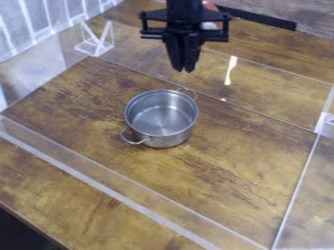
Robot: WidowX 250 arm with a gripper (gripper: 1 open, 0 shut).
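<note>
A stainless steel pot (160,119) with two side handles sits on the wooden surface, left of centre. My black gripper (186,66) hangs at the top middle of the camera view, above and behind the pot and apart from it. Its fingertips are close together and small in the view; whether they are shut is unclear, and I see nothing held below them.
Clear acrylic panels border the wooden work area (229,186), with a white bracket (96,41) at the back left. The surface to the right and front of the pot is clear.
</note>
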